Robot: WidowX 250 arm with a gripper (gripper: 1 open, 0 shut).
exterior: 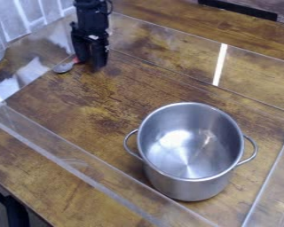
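My black gripper (90, 51) is at the upper left, low over the wooden table. Just left of it lies a silver utensil (61, 67), perhaps a spoon or ladle, with a small red part reaching toward the gripper. Whether the fingers are open or shut on it is too small and dark to tell. A steel pot (190, 177) with two side handles stands empty at the lower right.
The wooden table (109, 106) is clear in the middle. Clear plastic strips run along the front and right, and a pale band (220, 64) lies at the upper right. A shiny wall borders the upper left.
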